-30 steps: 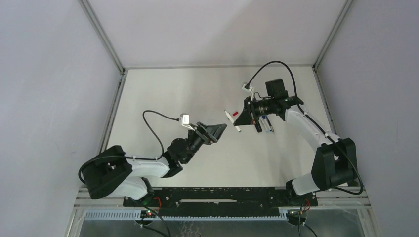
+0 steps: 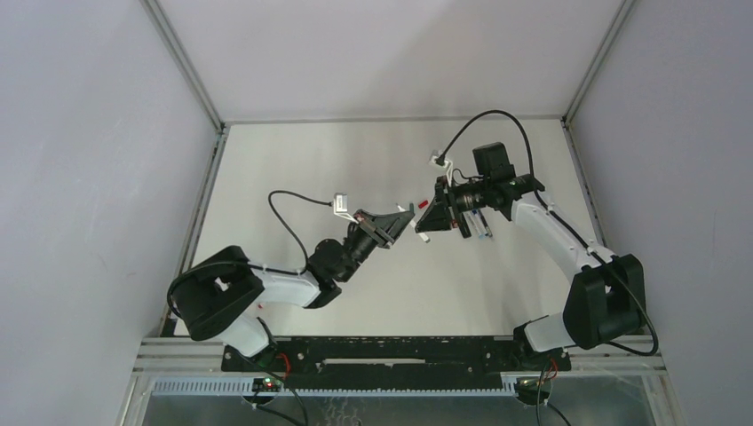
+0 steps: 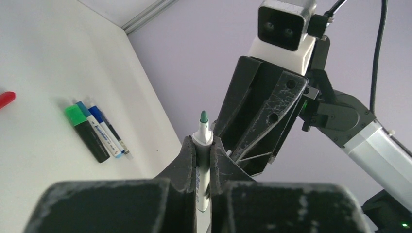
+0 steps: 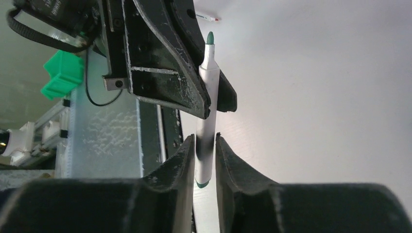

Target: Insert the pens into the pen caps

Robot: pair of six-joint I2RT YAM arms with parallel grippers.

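Note:
A white marker (image 4: 208, 102) with a bare green tip is in the air between my two grippers. My left gripper is shut on it, below the tip. In the right wrist view the left gripper's black fingers (image 4: 177, 80) cross it at its upper half. My right gripper stands around the marker's lower part, its fingers a little apart with slim gaps beside the barrel. In the top view the marker's white end (image 2: 424, 237) shows below the meeting grippers. No cap is on its tip.
On the table lie a black marker with a green cap (image 3: 76, 115), a light-blue-and-white pen (image 3: 99, 127) and blue-capped pens (image 3: 96, 114) side by side. A red piece (image 3: 7, 98) lies apart. Another pen (image 4: 207, 17) shows in the right wrist view. The table's front middle is clear.
My left gripper has moved right and up in the top view, from apart to meeting the marker at my right gripper, and is now shut on it. The right gripper has shifted slightly left and down.

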